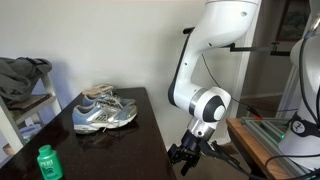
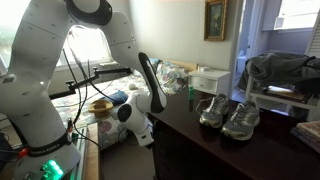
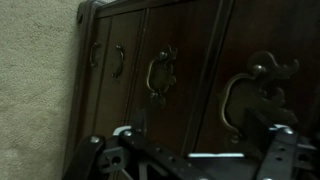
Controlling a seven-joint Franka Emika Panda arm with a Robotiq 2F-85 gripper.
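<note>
My gripper is low beside the dark wooden cabinet, its two fingers wide apart with nothing seen between them. Facing it in the wrist view are dark drawer fronts with curved metal handles. One large handle is at the right and another handle is nearer the middle. Beyond these sit smaller handles toward the upper left. Exterior view 1 shows the gripper just off the cabinet's edge, below its top. In exterior view 2 the fingertips are hard to make out. Contact with a handle cannot be told.
On the dark cabinet top are a pair of grey shoes and a green bottle. A wooden table stands on the robot's side. Pale carpet lies beside the cabinet.
</note>
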